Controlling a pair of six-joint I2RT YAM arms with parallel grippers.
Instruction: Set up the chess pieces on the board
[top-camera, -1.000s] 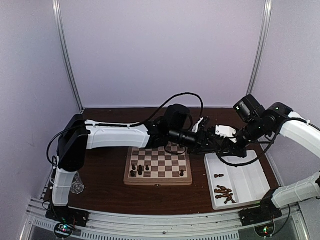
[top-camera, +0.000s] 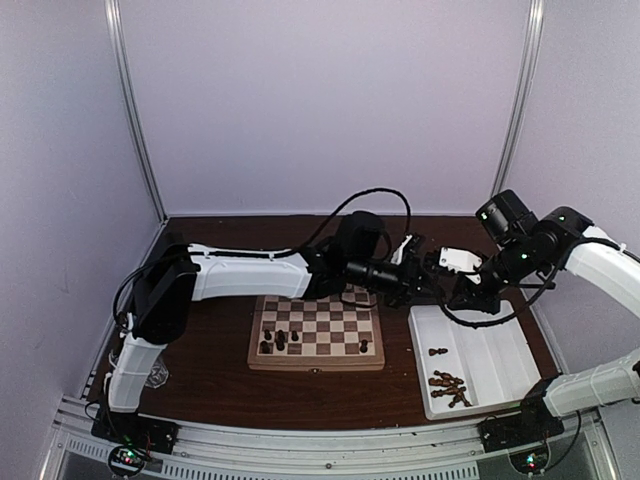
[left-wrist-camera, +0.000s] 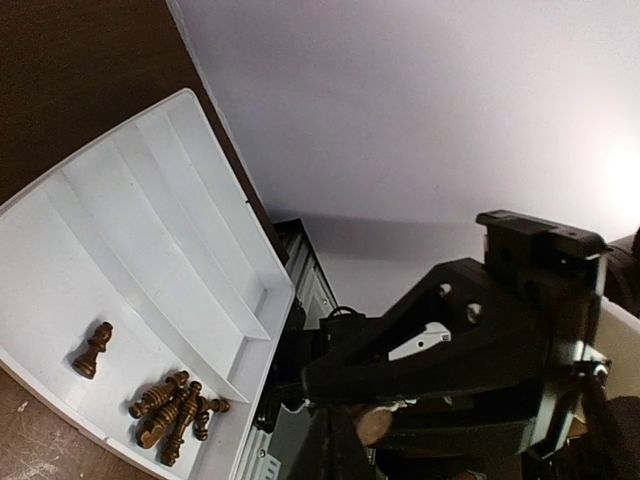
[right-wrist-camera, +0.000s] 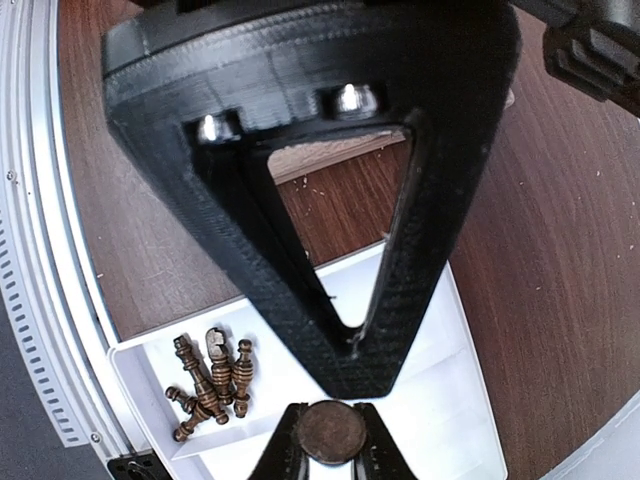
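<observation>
My right gripper is shut on a brown chess piece (right-wrist-camera: 332, 432), whose round base faces the right wrist camera; its upper part is hidden. The same piece's base (left-wrist-camera: 375, 425) shows in the left wrist view beside my left gripper, which is shut with nothing visible between its fingers. In the top view the two grippers meet above the gap between board and tray. On the chessboard (top-camera: 316, 349) stand several dark pieces at the front left and one dark piece (top-camera: 364, 347) at the front right.
Several brown pieces (left-wrist-camera: 180, 418) lie piled in the front left compartment of the white tray (left-wrist-camera: 225, 260), and a single piece (left-wrist-camera: 93, 350) lies apart from them. The left arm covers the board's back edge. Bare table shows in front of the board.
Over the last second the left arm has shifted right. The right gripper has lately edged slightly right, away from the left one. The board and tray pieces look unmoved.
</observation>
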